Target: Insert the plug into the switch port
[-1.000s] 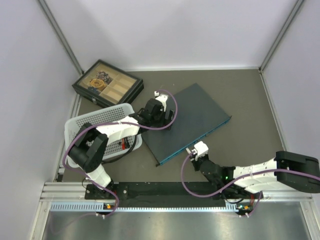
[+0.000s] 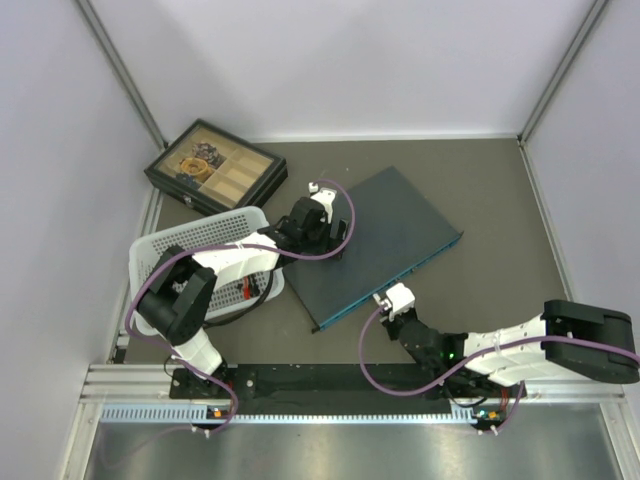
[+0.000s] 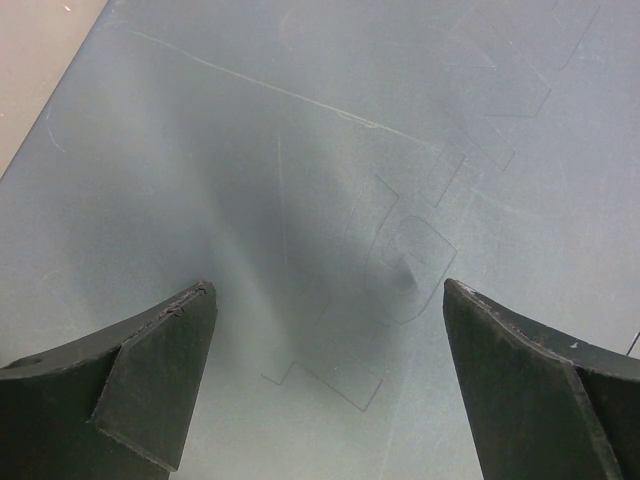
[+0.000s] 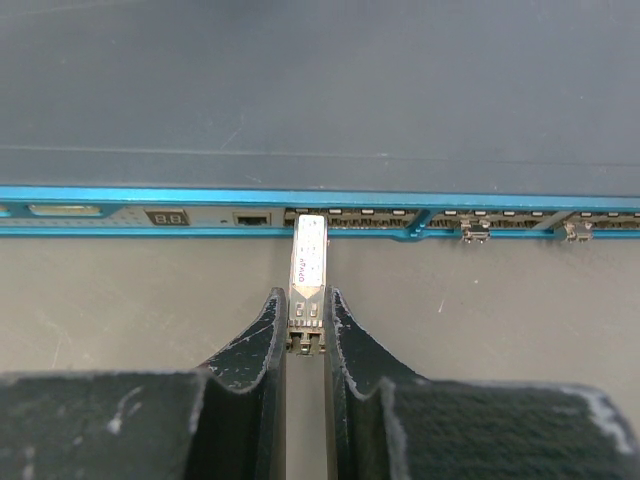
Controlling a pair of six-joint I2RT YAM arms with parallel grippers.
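A slim silver plug with a white label [image 4: 309,250] is pinched by its rear end in my right gripper, which is shut on it. Its front tip overlaps the lower edge of the port row [image 4: 370,219] on the switch's blue-trimmed front, near the left end of that row. Whether the tip is inside a port or only before it, I cannot tell. The dark switch [image 2: 390,225] lies at an angle on the table. Over its far-left part, my left gripper stands open, with only the switch's scratched top between its fingers.
Two similar modules [image 4: 475,230] sit in ports farther right. A white basket [image 2: 150,250] and a dark compartment box [image 2: 270,175] stand at the left. The table in front of the switch is bare.
The right arm has shifted very slightly to the left by the switch's front edge. The left arm and the switch have stayed put.
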